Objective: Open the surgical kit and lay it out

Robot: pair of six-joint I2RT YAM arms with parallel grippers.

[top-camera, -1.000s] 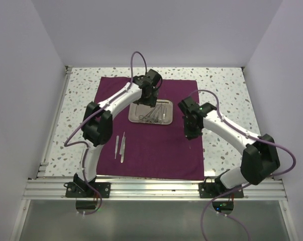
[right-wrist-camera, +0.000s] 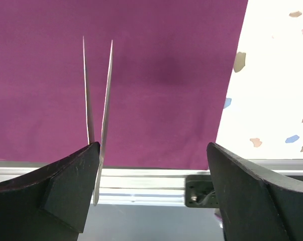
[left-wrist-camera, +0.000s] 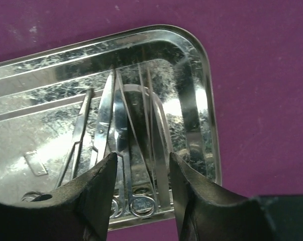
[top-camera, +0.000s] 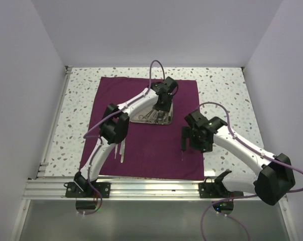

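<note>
The metal tray (left-wrist-camera: 206, 115) of instruments lies on the purple cloth. Scissors (left-wrist-camera: 103, 125), forceps and thin tools sit in its right part. My left gripper hangs over the tray's near right end, fingers apart above the instruments. My right gripper stands open low over the cloth's front right; slender tweezers (right-wrist-camera: 105, 110) hang against its left finger, off the cloth, and it partly hides them.
Several instruments (top-camera: 122, 150) lie in a row at the front left of the cloth (top-camera: 146, 150). The cloth's middle front is clear; a metal rail (top-camera: 151, 183) runs along the front edge.
My left gripper has moved right over the tray. My right gripper has moved toward the front edge and turned, and the slender tweezers have moved with it.
</note>
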